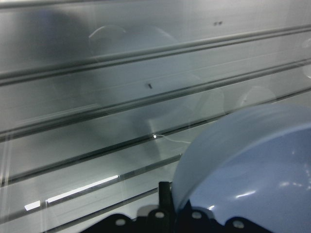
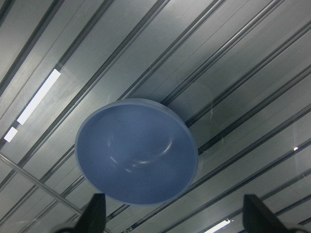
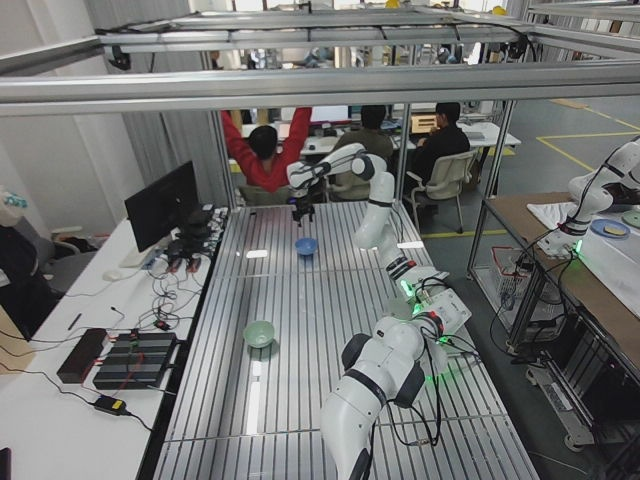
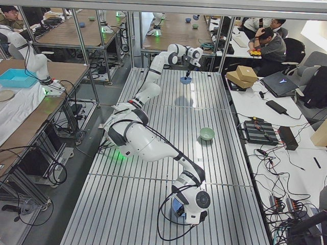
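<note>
A blue bowl [image 1: 257, 184] [image 4: 178, 206] fills the lower right of the left wrist view, with my left gripper shut on its rim. In the camera right view that arm is in the foreground. A second blue bowl [image 2: 136, 155] [image 3: 306, 245] [image 4: 186, 80] stands at the table's far end, beneath my right gripper [image 3: 302, 210], whose fingers are wide apart and empty. A green bowl [image 3: 258, 333] [image 4: 207, 133] rests between the two arms.
The slatted metal table [image 4: 127, 214] is mostly clear. A side desk [image 4: 286, 178] with electronics, cables and boxes runs along it. Metal frame posts and beams surround the workspace.
</note>
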